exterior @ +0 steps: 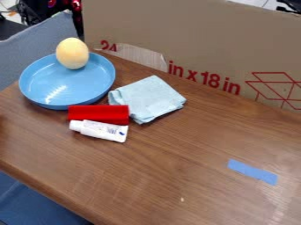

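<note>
A blue plate (59, 88) sits at the upper left of the wooden table, with a yellow egg-shaped object (72, 54) at its back rim. A red cylinder (99, 113) lies just in front of the plate. A white tube (99, 131) lies in front of the cylinder. A folded light blue cloth (148, 98) rests to the right of the plate. The gripper cannot be made out in the current view.
A cardboard box (206, 35) forms a wall along the back. A strip of blue tape (252, 171) is on the right of the table (177, 176), whose front and right areas are clear.
</note>
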